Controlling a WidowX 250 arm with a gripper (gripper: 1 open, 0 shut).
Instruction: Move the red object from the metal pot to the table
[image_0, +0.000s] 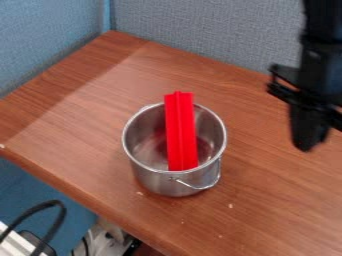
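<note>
The red object (181, 130), long and bar-shaped, stands leaning inside the metal pot (139, 154). Its top end sticks up above the far rim, and its lower end rests inside near the front. My gripper (309, 140) is at the right edge, dark and blurred, well clear of the pot and above the table. No red shows at it. Whether its fingers are apart or together cannot be made out.
The wooden table (100, 90) is bare to the left of the pot and also to its right. A grey partition (201, 30) closes off the back. Cables (40, 220) lie beyond the table's front left edge.
</note>
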